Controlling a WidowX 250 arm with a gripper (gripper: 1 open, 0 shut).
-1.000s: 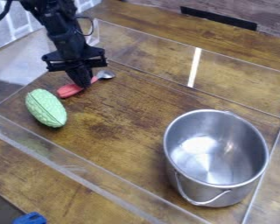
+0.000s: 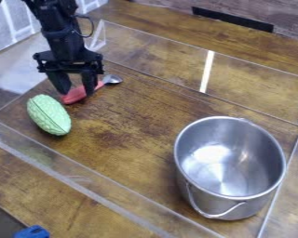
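Observation:
My black gripper [image 2: 72,84] hangs at the upper left, low over a red-handled utensil [image 2: 79,93] with a silver end that points right. The fingertips are dark and overlap the red handle, so their grip on it is unclear. Just in front lies a pale green cabbage-like vegetable [image 2: 48,114]. At the right stands a steel pot [image 2: 230,163] with its wire handle hanging on the front side.
Clear plastic walls border the wooden work surface [image 2: 133,121]. The middle and back right of the surface are open, and a white strip [image 2: 207,72] shows on the clear wall behind. A blue object [image 2: 31,231] sits at the bottom left corner.
My gripper has shifted slightly left and changed its angle over the red utensil. The vegetable and pot have stayed where they were.

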